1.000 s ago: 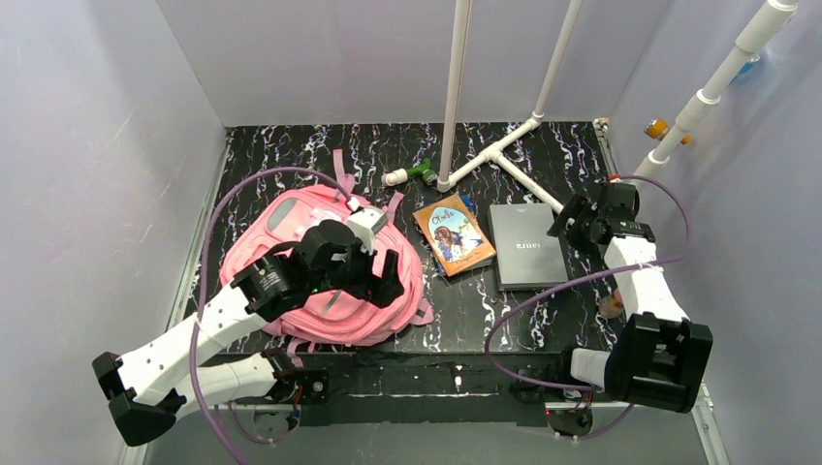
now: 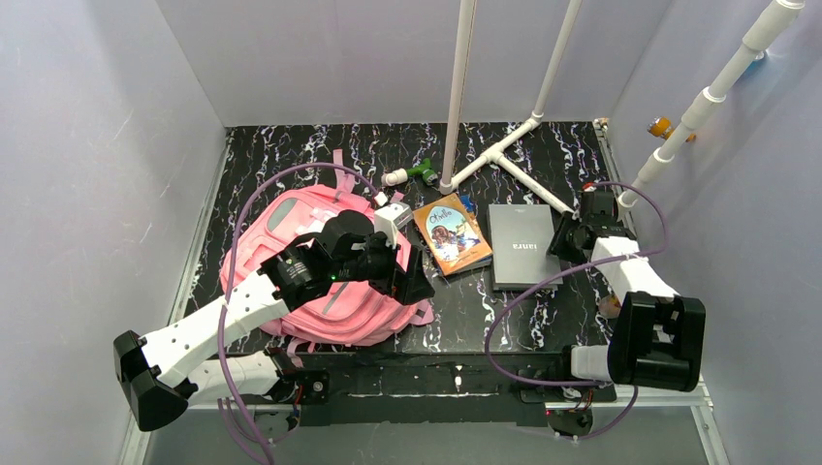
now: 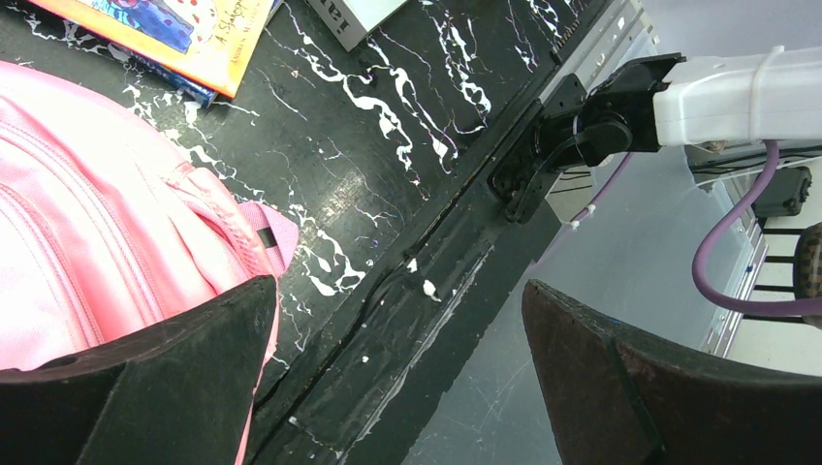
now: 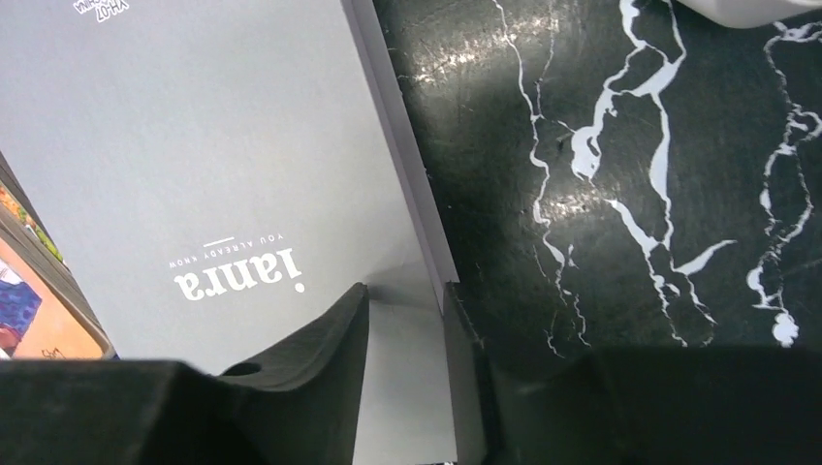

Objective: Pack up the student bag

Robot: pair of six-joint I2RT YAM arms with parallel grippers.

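Observation:
A grey "ianra" folder or box (image 2: 521, 247) lies flat on the right of the counter. My right gripper is at its right edge, fingers partly apart, one on the grey top, the other by the edge. The Othello book (image 2: 452, 232) lies on other books left of it. The pink backpack (image 2: 320, 310) fills the left side. My left gripper is open over the backpack's right edge and the counter's front, nothing between its fingers.
White pipes (image 2: 519, 174) stand behind the books, with a green fitting (image 2: 422, 169) nearby. Bare marble (image 2: 456, 320) lies along the front. Purple cables loop over both arms.
My left gripper has moved rightward from a second ago. My right gripper has shifted onto the grey item's right edge, which appears nudged slightly left.

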